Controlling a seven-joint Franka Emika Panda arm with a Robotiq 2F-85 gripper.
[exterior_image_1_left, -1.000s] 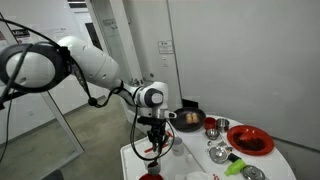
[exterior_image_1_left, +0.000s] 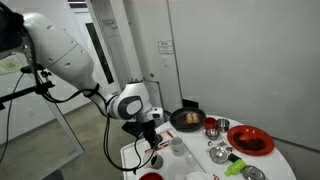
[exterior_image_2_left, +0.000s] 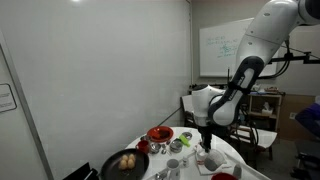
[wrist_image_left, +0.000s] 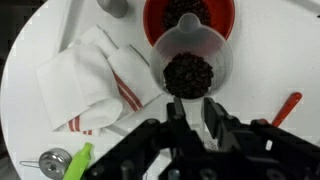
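A translucent cup with a pouring lip (wrist_image_left: 190, 62) holds dark beans and fills the upper middle of the wrist view. My gripper is shut at the cup's near side, apparently on its handle; the exact grip is hard to make out. Just beyond the cup is a red bowl (wrist_image_left: 158, 14) with more dark beans, partly hidden by the cup. From the first exterior view, the gripper (exterior_image_1_left: 150, 143) is low over the table's near left part, with the dark-filled cup (exterior_image_1_left: 156, 161) below it.
Folded white cloths with red stripes (wrist_image_left: 72, 84) lie beside the cup, near a green-handled utensil (wrist_image_left: 78, 163). A red-handled tool (wrist_image_left: 287, 108) lies opposite. Farther off stand a white cup (exterior_image_1_left: 177, 146), a black pan (exterior_image_1_left: 187, 119) and a large red dish (exterior_image_1_left: 250, 140).
The arm has drawn back toward its base, to the left in the first exterior view. The dark-filled cup appears slightly higher and farther from the red bowl there.
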